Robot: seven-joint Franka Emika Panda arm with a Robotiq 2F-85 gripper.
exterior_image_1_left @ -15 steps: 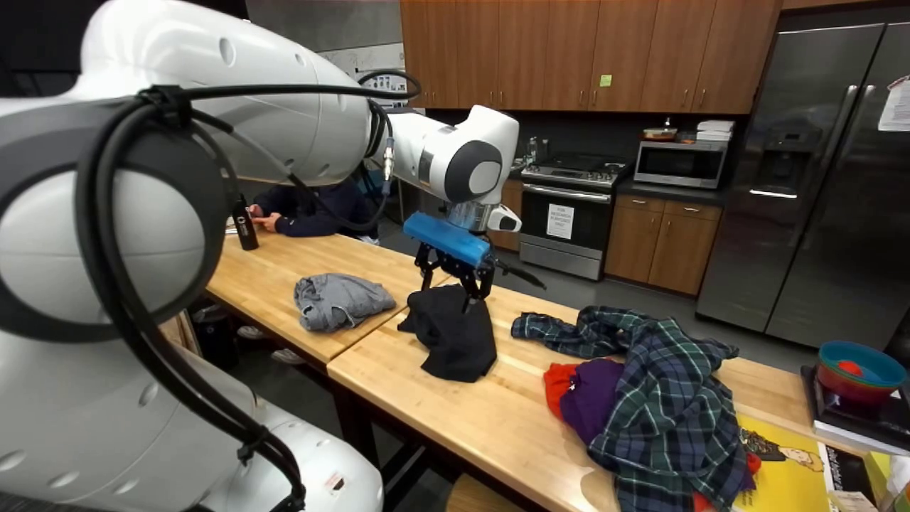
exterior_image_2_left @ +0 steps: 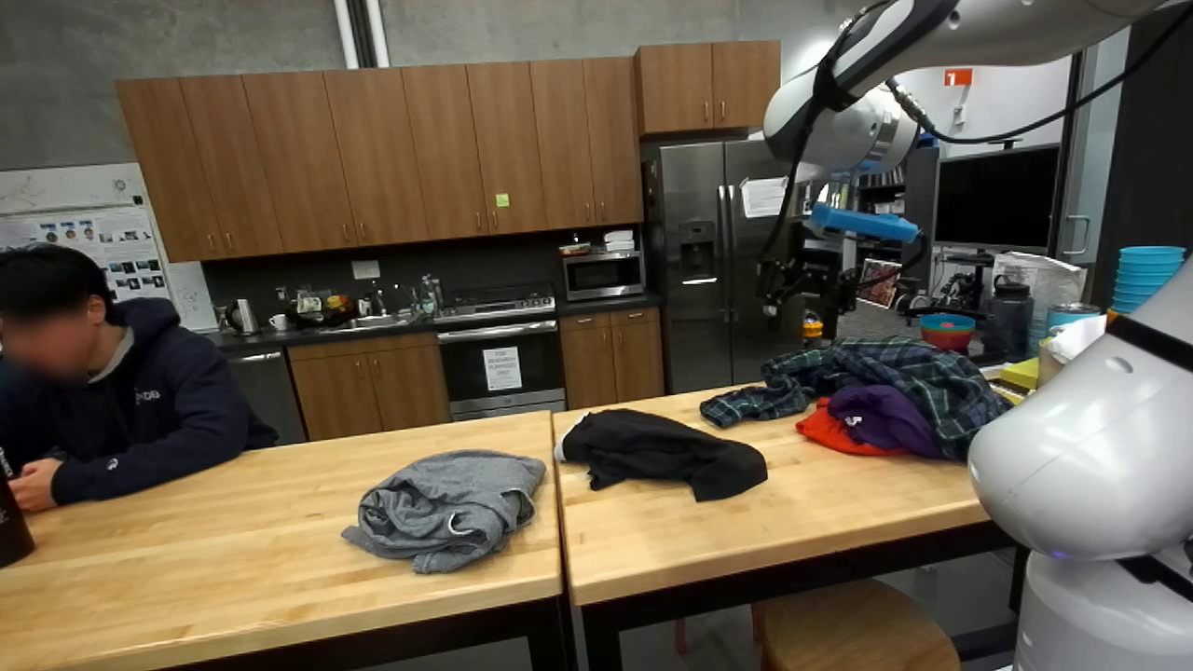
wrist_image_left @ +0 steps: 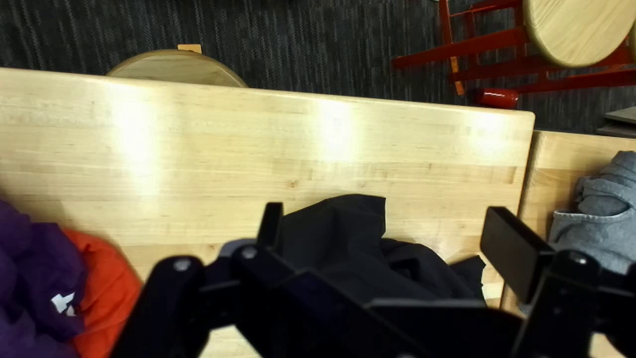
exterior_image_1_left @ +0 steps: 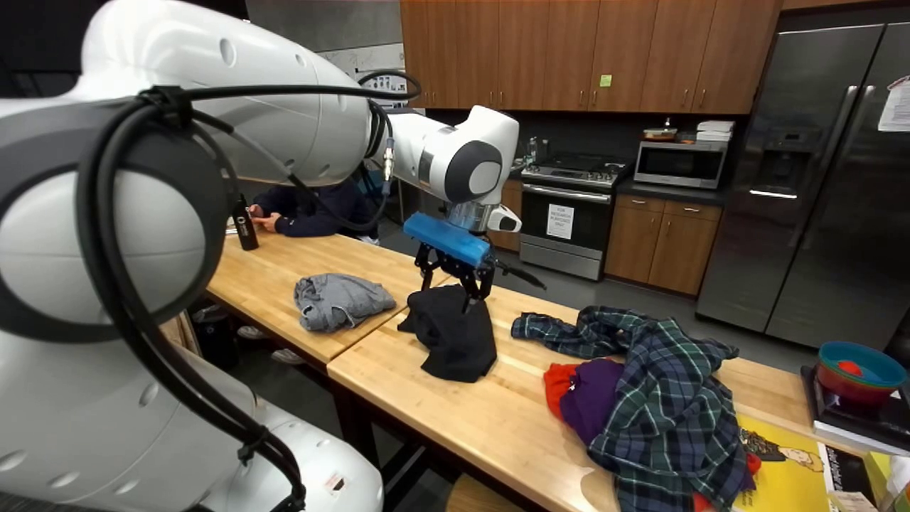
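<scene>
My gripper (exterior_image_1_left: pixel 446 294) is open above the table, its two fingers set wide apart in the wrist view with nothing held between them. Below it a crumpled black garment (wrist_image_left: pixel 352 250) lies on the near tabletop; the gripper body hides part of it in the wrist view. A grey garment (exterior_image_2_left: pixel 453 509) sits bundled on the adjoining table, left of the seam. To the right of the black cloth is a pile with a green-and-navy plaid shirt (exterior_image_1_left: pixel 661 401), a purple garment (exterior_image_1_left: pixel 590 397) and a red-orange one (exterior_image_1_left: pixel 559 385).
Coloured bowls (exterior_image_1_left: pixel 862 375) and a yellow book (exterior_image_1_left: pixel 780 465) occupy the table's far right end. A person (exterior_image_2_left: pixel 112 380) sits at the left table near a dark bottle (exterior_image_1_left: pixel 244 225). Bare wood (wrist_image_left: pixel 238 149) lies along the table's near edge.
</scene>
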